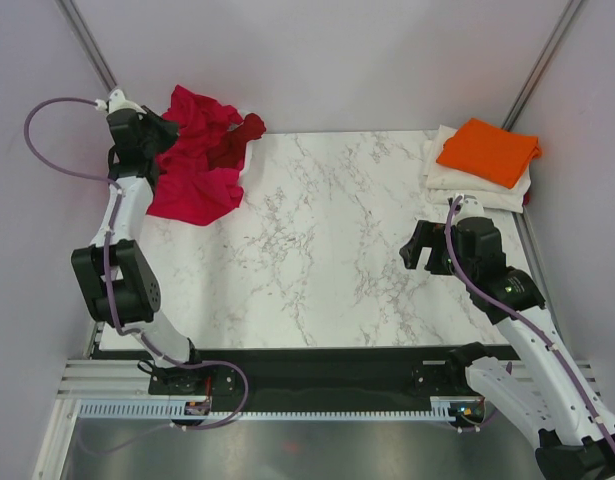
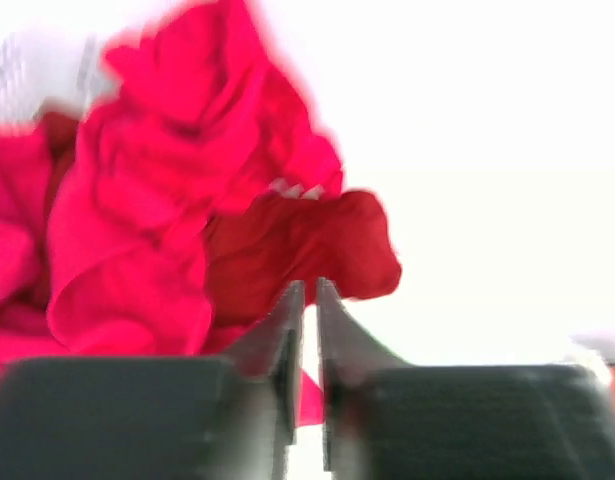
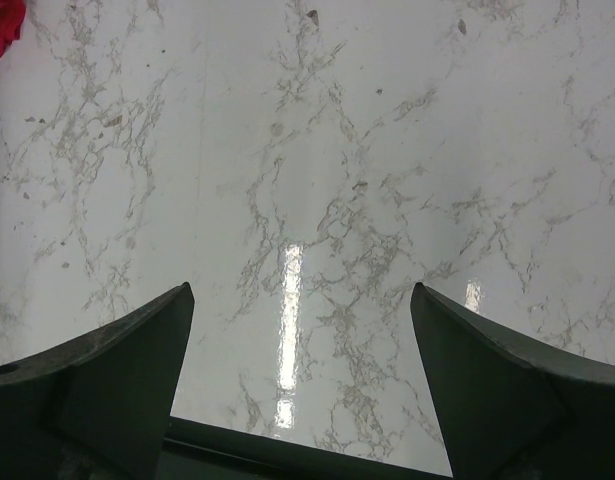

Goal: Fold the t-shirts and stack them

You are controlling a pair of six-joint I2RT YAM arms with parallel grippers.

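A rumpled heap of pink-red shirts (image 1: 192, 185) spills over a white basket at the back left, with a darker red piece (image 1: 249, 128) at its right side. Over the heap's left part hangs my left gripper (image 1: 172, 135). In the left wrist view its fingertips stand close together with a narrow gap, and no cloth shows between them; the dark red cloth (image 2: 332, 245) lies beyond. On the right, a folded orange shirt (image 1: 489, 152) tops folded white ones (image 1: 472, 196). My right gripper (image 1: 419, 262) is wide open above bare table, nothing between its fingers.
The marbled white tabletop (image 1: 312, 230) is clear across the middle and front. Grey walls (image 1: 327, 60) close it in at the back and sides. Of the basket, only a bit of white rim (image 1: 248, 165) shows beside the cloth.
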